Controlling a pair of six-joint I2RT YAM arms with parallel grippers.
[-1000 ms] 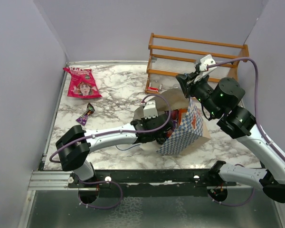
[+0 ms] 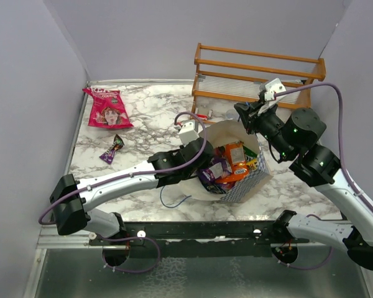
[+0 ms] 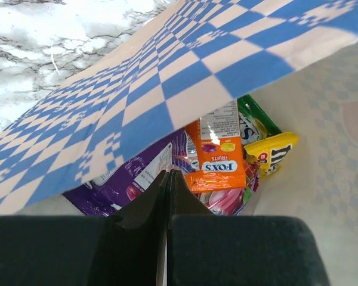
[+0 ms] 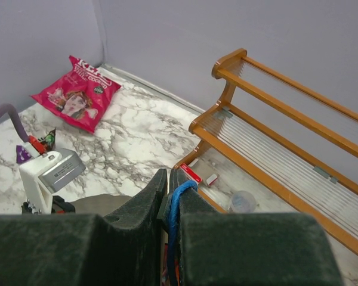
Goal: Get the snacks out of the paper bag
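Note:
The paper bag (image 2: 250,185), blue-checked on one side, stands mouth up on the table with several snacks inside. Among them are a purple snack pack (image 3: 101,193), an orange FOX'S pack (image 3: 219,161), a small yellow pack (image 3: 271,152) and a green pack (image 3: 256,119). My left gripper is at the bag's mouth, shut with nothing between its fingers; the purple pack lies beyond its tips. At the bag's upper rim, my right gripper is shut on the blue cord handle of the bag. The checked flap hides part of the packs in the left wrist view.
A pink snack bag (image 2: 108,108) and a small purple packet (image 2: 112,149) lie on the marble table at the left. Behind the paper bag stands a wooden rack (image 2: 259,64), with small red-and-white items (image 4: 190,173) by its foot.
My left gripper has pulled back left and away from the packs. My right arm has shifted slightly.

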